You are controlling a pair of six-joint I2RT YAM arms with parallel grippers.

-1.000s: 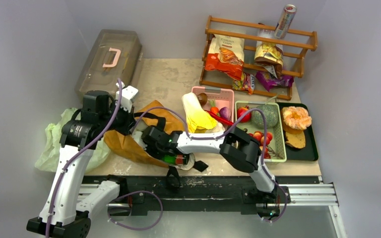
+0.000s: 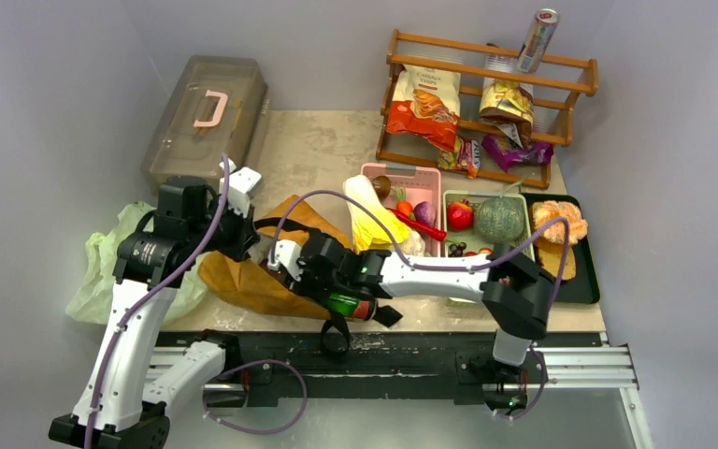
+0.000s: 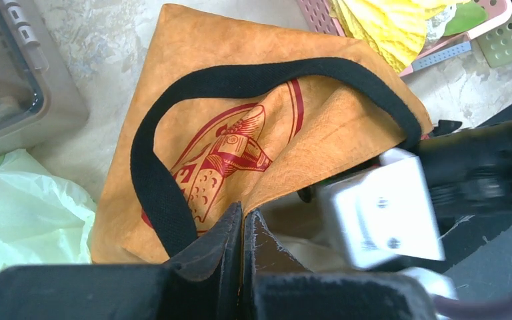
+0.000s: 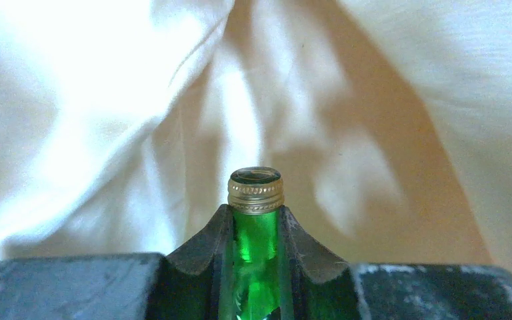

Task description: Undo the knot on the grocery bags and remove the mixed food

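An orange cloth bag (image 2: 229, 281) with a black strap (image 3: 147, 160) and red print lies between my arms. In the left wrist view my left gripper is shut on the bag's edge, a thin fold of orange cloth. My right gripper is inside the pale lining (image 4: 320, 133), its fingers either side of the green neck of a bottle (image 4: 255, 240) with a gold rim. In the top view a green bottle (image 2: 344, 305) shows below the right arm. Inside the bag little else is visible.
Produce baskets (image 2: 374, 173) stand right of the bag, with a tray (image 2: 584, 281) of bread beyond and a snack rack (image 2: 566, 131) behind. A pale green plastic bag (image 2: 98, 281) and a lidded box (image 2: 178, 140) are at left.
The right arm has shifted rightward and toward the front, its forearm now more over the green basket. The left arm is nearly still, slightly lower in view.
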